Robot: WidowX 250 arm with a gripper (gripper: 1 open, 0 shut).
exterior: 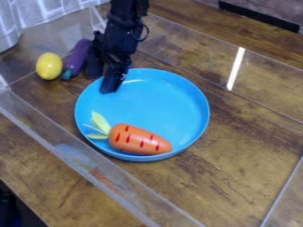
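A toy carrot [136, 138] with pale green leaves lies on the lower part of a round blue plate [154, 106]. My black gripper [104, 71] comes down from the top, low at the plate's upper left rim, beside a purple toy eggplant [73, 58]. Its fingers are dark and overlapping, so I cannot tell how they stand or whether anything is between them. A yellow toy lemon [49, 66] sits left of the eggplant.
A grey-and-white checked cloth hangs at the top left corner. Clear plastic edges [59, 155] run along the lower left and the right. The wooden surface right of the plate is clear.
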